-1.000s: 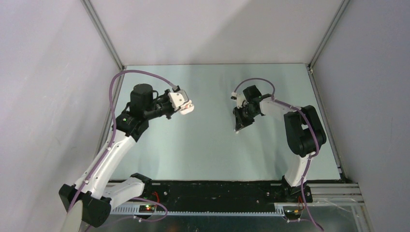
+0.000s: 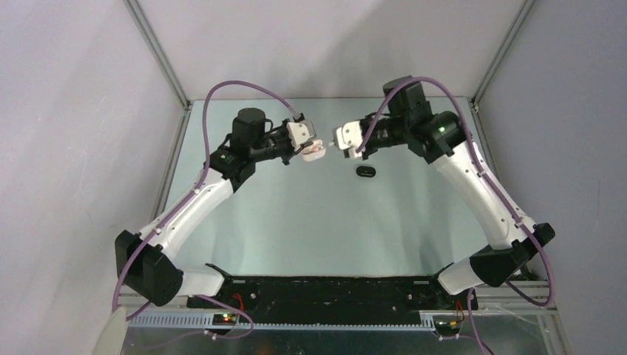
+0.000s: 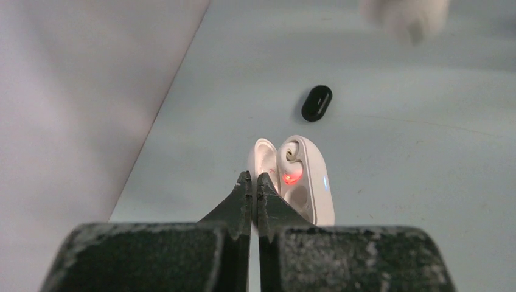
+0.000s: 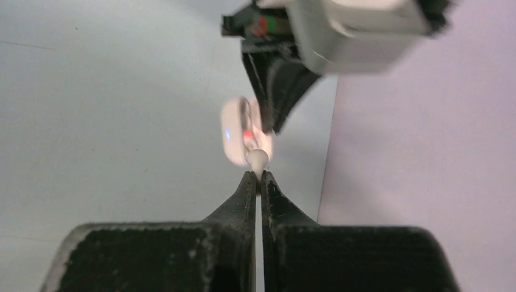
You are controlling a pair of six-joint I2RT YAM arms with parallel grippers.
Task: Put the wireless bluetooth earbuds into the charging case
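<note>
The white charging case point(image 3: 319, 188) hangs above the table with its lid point(image 3: 266, 157) raised. My left gripper is shut on that lid. One earbud point(image 3: 292, 153) sits in the case's upper slot, beside a glowing red light; the lower hollow point(image 3: 298, 196) looks empty. In the right wrist view, a small white earbud point(image 4: 258, 159) sticks out from between the fingertips of my right gripper, which is shut on it. Behind this earbud appears the open case point(image 4: 232, 132), slightly blurred. From above, a short gap separates the case point(image 2: 314, 151) from the right gripper's tip.
A small black oval object point(image 2: 366, 171) lies on the table below and to the right of the case. Otherwise the pale tabletop point(image 2: 310, 229) is bare. Both arms' wrists face each other closely above its far half.
My right arm has risen from low over the table, uncovering the black oval object. The left arm has carried the case right and slightly farther back; both grippers are now closer together.
</note>
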